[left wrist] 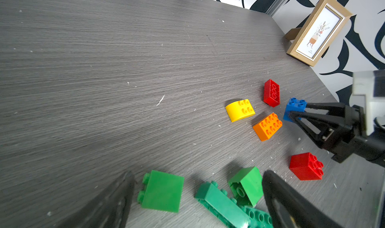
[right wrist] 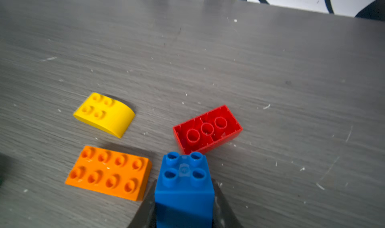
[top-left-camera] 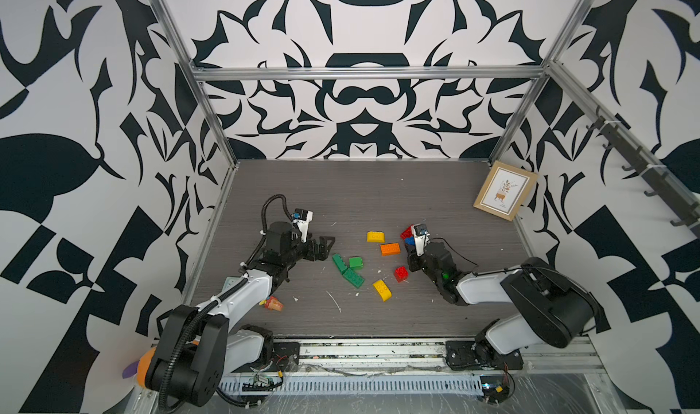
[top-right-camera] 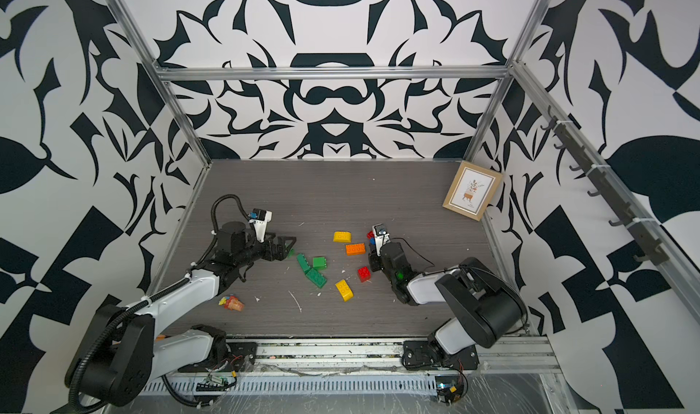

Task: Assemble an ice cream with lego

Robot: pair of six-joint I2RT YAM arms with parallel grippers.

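Observation:
In the right wrist view a blue brick, studs up, is clamped between the fingers of my right gripper, above the table. Beyond it lies a red brick with its hollow underside up. An orange brick and a curved yellow piece sit to its left. My left gripper is open, its fingers spread in the left wrist view. Between and beyond them lie a light green brick on its side, another green piece and darker green pieces. A second red brick rests nearer the right arm.
Another yellow piece lies toward the front of the table. A small orange-brown toy is by the left arm. The picture frame leans at the back right corner. The back of the table is otherwise clear.

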